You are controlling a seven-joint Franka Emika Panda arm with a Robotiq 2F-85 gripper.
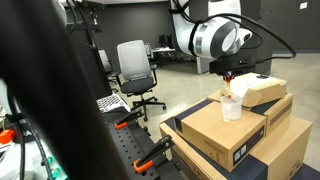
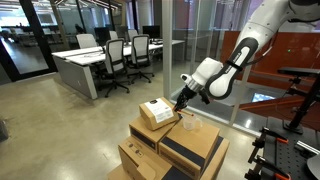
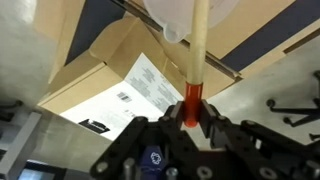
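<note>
A slim utensil (image 3: pixel 202 40) with a tan shaft and a red-orange end runs down the middle of the wrist view. My gripper is shut on its red end. In exterior view 1 the gripper (image 1: pixel 227 77) hangs just above a translucent white cup (image 1: pixel 232 107), and the orange part of the utensil (image 1: pixel 227 87) points down toward it. The cup stands on a cardboard box (image 1: pixel 208 130). Whether the utensil's far tip is inside the cup cannot be made out. Part of a white container (image 3: pixel 172 16) shows at the top of the wrist view.
Several cardboard boxes are stacked around the cup; a smaller one with a flat top (image 1: pixel 255 91) is behind it. A white label (image 3: pixel 140 92) lies on a box. Empty chairs and desks stand behind the boxes. Open floor (image 2: pixel 60 130) lies to one side.
</note>
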